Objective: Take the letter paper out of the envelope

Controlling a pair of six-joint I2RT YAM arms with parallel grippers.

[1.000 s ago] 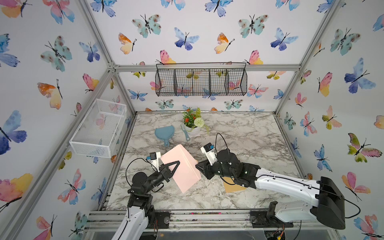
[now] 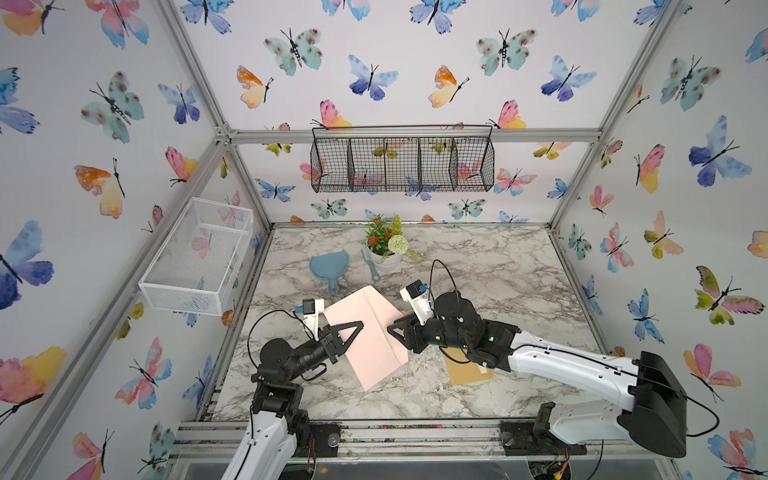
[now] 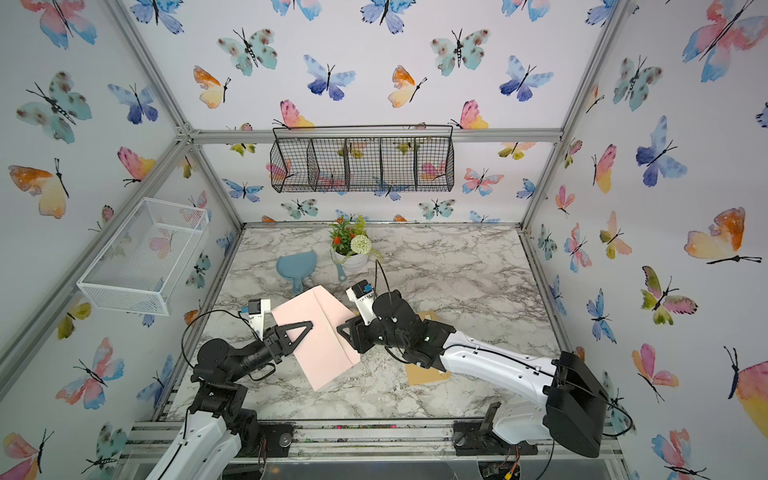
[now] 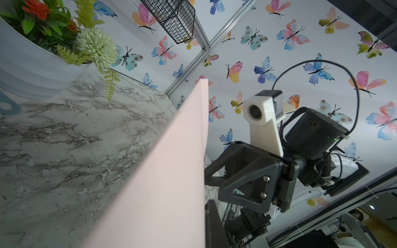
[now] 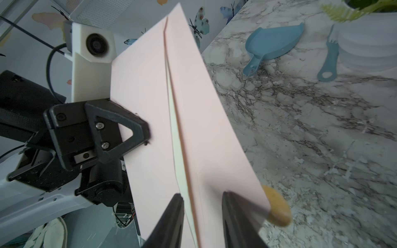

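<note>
A pink envelope (image 2: 369, 352) stands tilted above the table between both arms. My left gripper (image 2: 349, 337) is shut on its left side; one finger (image 5: 124, 144) lies across the pink face in the right wrist view. Along the envelope's fold a narrow gap shows a pale strip (image 5: 177, 150), seemingly the letter paper inside. The flap (image 5: 215, 165) stands out from the right side. My right gripper is part open at that side, its two fingers apart with pink surface behind them. Whether anything lies between their tips cannot be told.
A brown paper piece (image 2: 466, 372) lies under the right arm. Farther back are a blue dustpan (image 2: 329, 266), a small blue tool (image 2: 371, 265) and a potted plant (image 2: 389, 246). The back right of the table is clear.
The right gripper moved slightly up. The envelope's flap edge now reaches farther right. The left gripper has shifted only a little.
</note>
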